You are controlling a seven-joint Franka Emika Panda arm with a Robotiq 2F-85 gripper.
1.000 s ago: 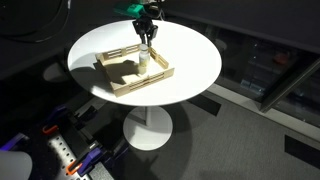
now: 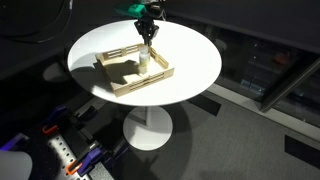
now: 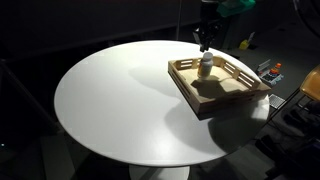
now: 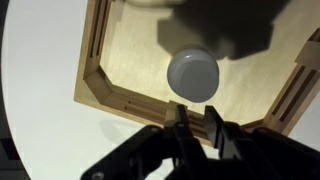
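A pale bottle with a grey lid point(image 4: 193, 75) stands upright inside a wooden tray point(image 3: 212, 106) on the round table. From outside, the bottle point(image 2: 143, 62) shows near the tray's middle, and my gripper point(image 2: 147, 41) is just above its top. In the other exterior view the gripper point(image 3: 204, 46) points down over the bottle point(image 3: 206, 68). In the wrist view my two dark fingertips point(image 4: 181, 112) stand a narrow gap apart, beside the lid in the picture. Nothing clear shows between them, and whether they grip anything cannot be made out.
Slatted walls point(image 4: 92, 40) surround the bottle on the tray's sides. Much of the white tabletop point(image 3: 115, 95) is bare. Beyond the table's edge, an orange-red object point(image 3: 275, 71) sits in the background.
The arm above the tray has shifted slightly. The bottle and tray look unmoved.
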